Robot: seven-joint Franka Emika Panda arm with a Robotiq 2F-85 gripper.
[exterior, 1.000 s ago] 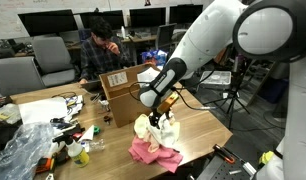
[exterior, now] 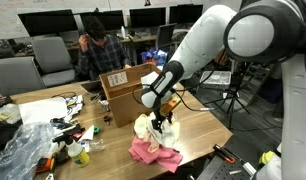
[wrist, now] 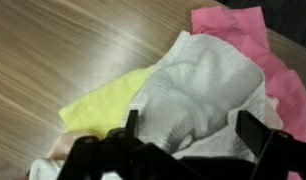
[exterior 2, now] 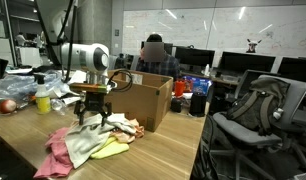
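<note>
A pile of cloths lies on the wooden table. In the wrist view a white cloth [wrist: 198, 80] fills the middle, with a yellow cloth [wrist: 98, 103] at its left and a pink cloth [wrist: 241, 28] at its upper right. My gripper is open, its two fingers wide apart over the white cloth. From the second exterior view, the gripper [exterior 2: 94, 112] points down just above the white cloth [exterior 2: 88, 142]; whether the tips touch it cannot be told. The pink cloth [exterior: 158, 155] spreads toward the table's front edge.
Behind the pile stands an open cardboard box [exterior 2: 148, 97]. Crumpled clear plastic [exterior: 25, 150] and a yellow-labelled bottle [exterior: 78, 153] are off to the left. Bare table [exterior 2: 178, 145] lies right of the pile in the second exterior view. A person [exterior: 106, 50] sits behind the table.
My gripper has come down closer to the cloth pile. The cloths look unchanged. The person behind the table has shifted slightly.
</note>
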